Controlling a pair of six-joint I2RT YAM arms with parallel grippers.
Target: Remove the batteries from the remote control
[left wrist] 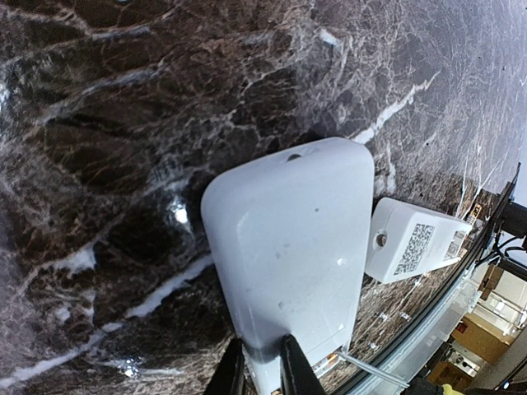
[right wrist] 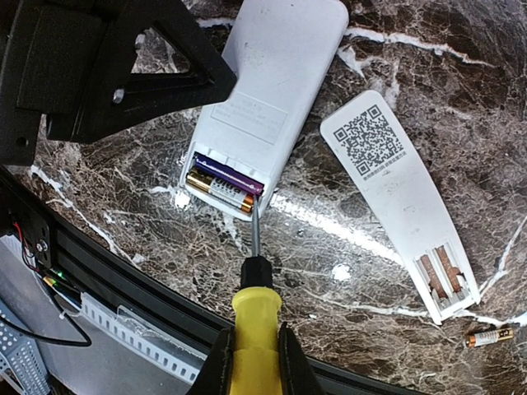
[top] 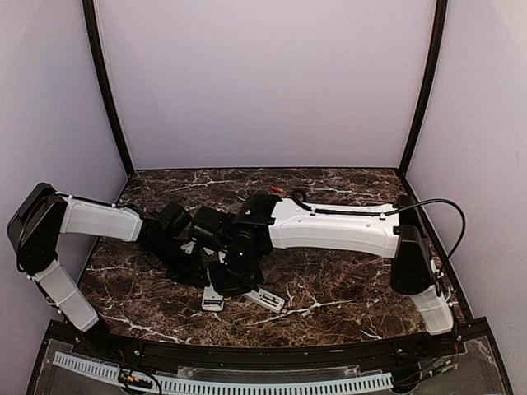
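The white remote control point(right wrist: 272, 58) lies back side up, its battery compartment uncovered. A purple battery point(right wrist: 229, 174) and a black-and-gold battery point(right wrist: 218, 189) sit in it side by side. My right gripper is shut on a screwdriver point(right wrist: 255, 317) with a yellow handle. The thin metal tip touches or nearly touches the compartment's right end, close to the batteries' ends. At the remote's left side, my left gripper is shut on the remote control, whose white edge shows between the fingertips. In the top view both grippers' tips are mostly hidden by the arms.
A second white remote-shaped piece point(right wrist: 370, 164) with a QR code and empty battery slots lies to the right. One loose battery point(right wrist: 490, 336) rests beyond it. A small red object point(top: 277, 189) is at the back of the table. Free room lies to the right.
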